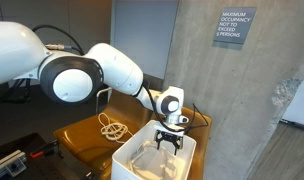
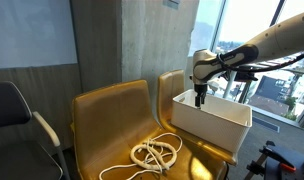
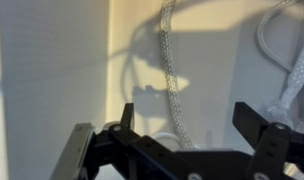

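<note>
My gripper (image 1: 169,139) is open, pointing down into a white box (image 1: 138,171) and around the level of its rim. In the wrist view a pale braided rope (image 3: 170,70) runs lengthwise across the box floor, passing between the two spread fingers of the gripper. Whether the fingers touch it cannot be told. Thicker loops of rope (image 3: 297,75) lie at the right of that view. Outside the box, another coil of rope (image 2: 154,153) rests on a tan chair seat.
The box's tall side wall (image 3: 52,80) stands close to the left of the fingers. Tan chairs (image 2: 112,120) line a concrete wall (image 1: 242,90) behind the box. A black chair (image 2: 22,130) is at the far left in the second exterior view.
</note>
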